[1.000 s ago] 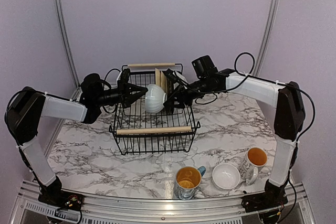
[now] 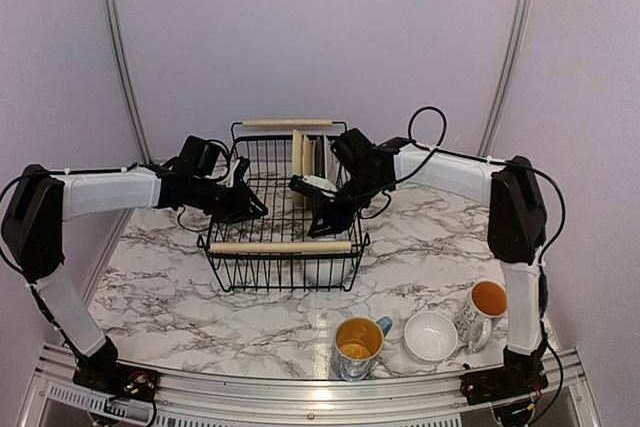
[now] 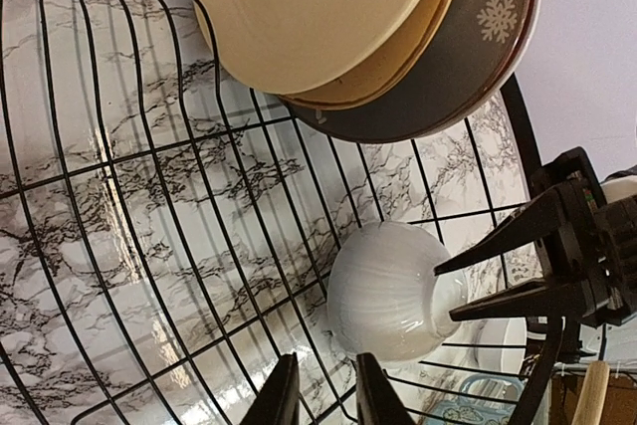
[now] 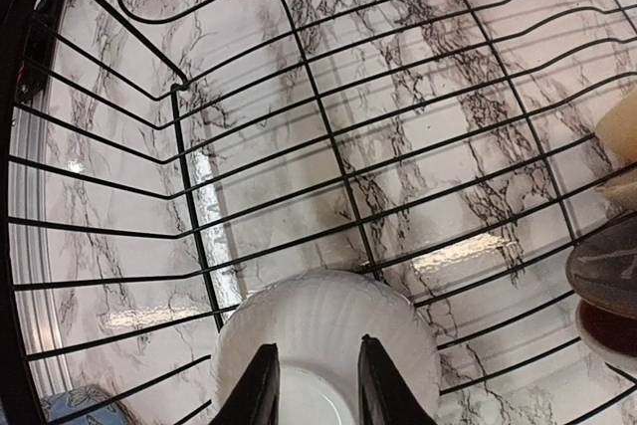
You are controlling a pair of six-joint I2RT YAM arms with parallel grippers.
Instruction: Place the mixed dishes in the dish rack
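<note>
A white bowl [image 3: 383, 276] sits low in the front right of the wire dish rack [image 2: 280, 247], upside down or tilted, with my right gripper shut on its foot. My left gripper hangs over the rack left of the bowl, part open, nothing between its fingers. Cream and tan plates [image 3: 309, 7] and a dark snowflake plate [image 3: 478, 37] stand on edge behind the bowl.
On the table's front right are a mug with an orange inside [image 2: 357, 345], a small white bowl [image 2: 430, 335] and a patterned mug [image 2: 480, 317]. The rack's left half is empty.
The bowl has gone from held up above the rack to low inside it, carried down by my right gripper. The left gripper has drawn slightly left and its wrist has turned.
</note>
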